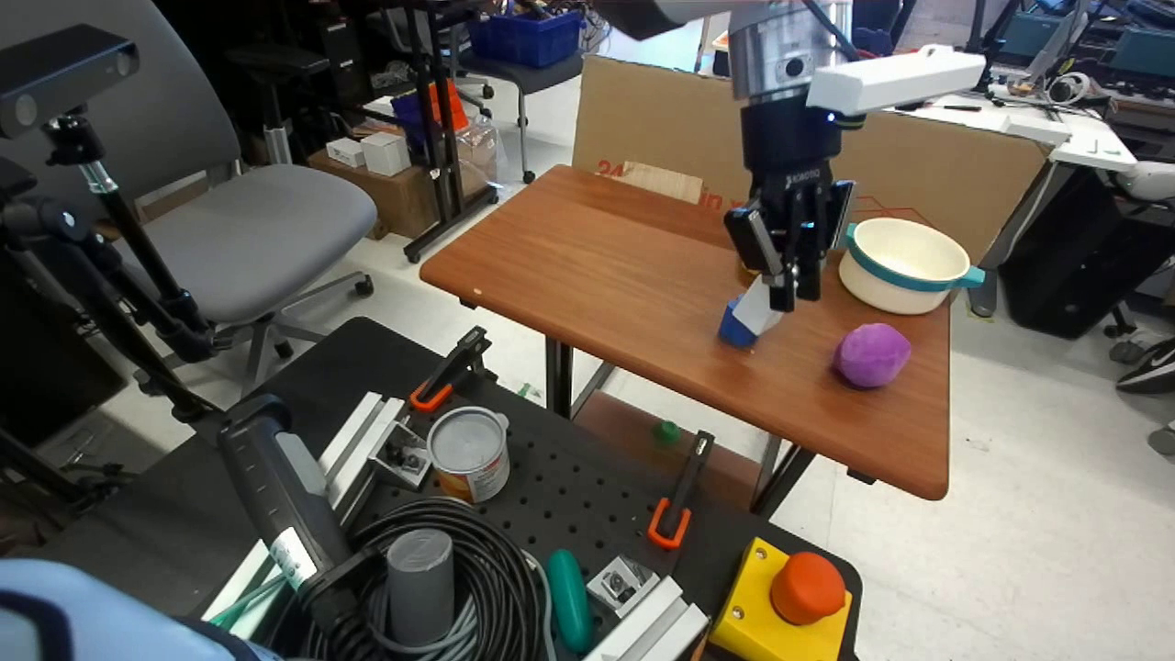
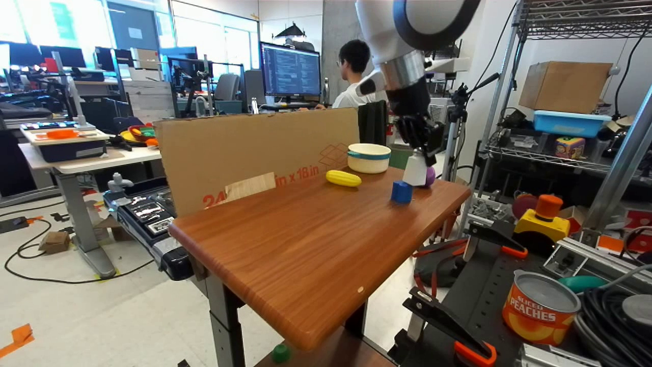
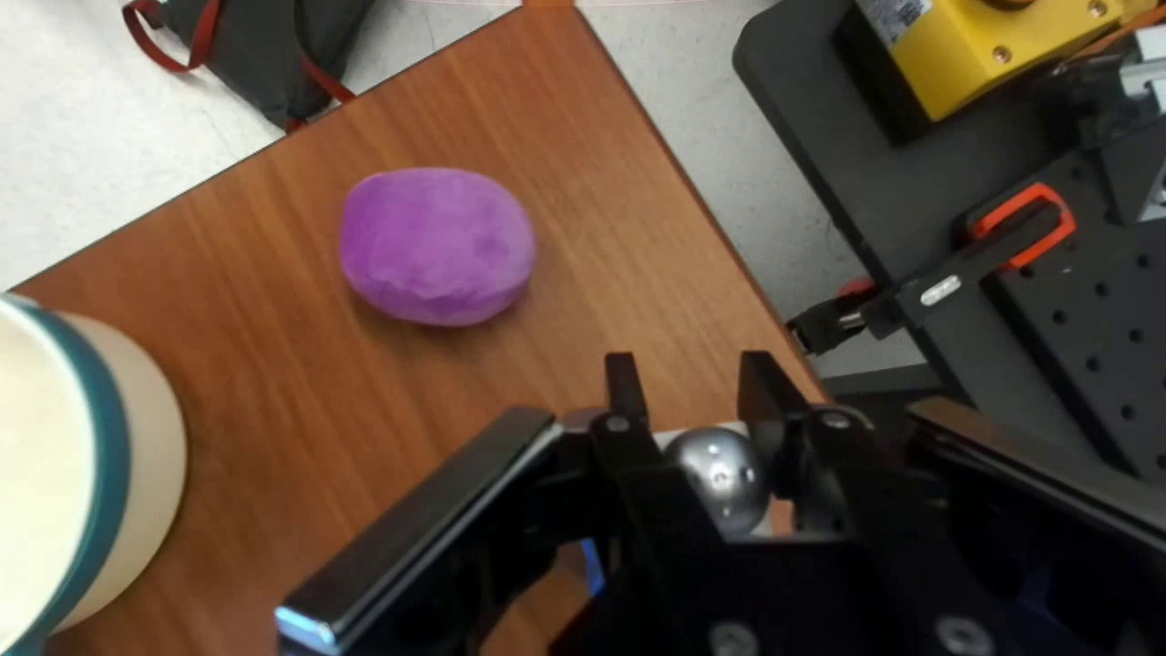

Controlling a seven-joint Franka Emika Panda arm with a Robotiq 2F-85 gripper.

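A white shaker [image 1: 760,308] with a silver, holed dome top [image 3: 721,477] is held in my gripper, which is shut on it. In exterior view 1 it slants beside the blue block [image 1: 735,327], partly covering it; whether they touch, I cannot tell. Exterior view 2 puts the white shaker [image 2: 415,169] just above and behind the blue block [image 2: 401,192]. Only a blue sliver shows below the fingers in the wrist view.
A purple soft ball [image 1: 872,354] and a cream pot with teal handles [image 1: 905,264] stand to the right on the wooden table [image 1: 617,259]. A yellow toy [image 2: 343,178] lies further back. Cardboard [image 2: 256,153] walls the rear edge. The table's left half is clear.
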